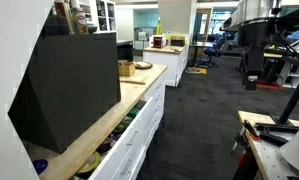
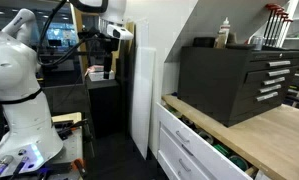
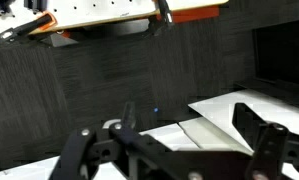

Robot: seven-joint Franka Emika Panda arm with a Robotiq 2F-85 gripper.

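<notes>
My gripper hangs over dark floor (image 3: 99,85), its two black fingers spread wide at the lower edge of the wrist view and nothing visible between them. In exterior view 1 the black wrist and gripper (image 1: 253,78) are at the right, well away from the counter. Exterior view 2 has the gripper (image 2: 107,70) at upper left, small and dark. A white drawer (image 2: 227,152) under the wooden counter (image 2: 229,125) is pulled out, with several green and dark items inside.
A black cabinet (image 1: 69,85) stands on the counter, with bottles on top. Farther along the counter sits a small wooden box (image 1: 126,68). Clear floor (image 1: 189,135) lies between counter and arm. A wooden-edged surface with tools (image 3: 89,12) crosses the top of the wrist view.
</notes>
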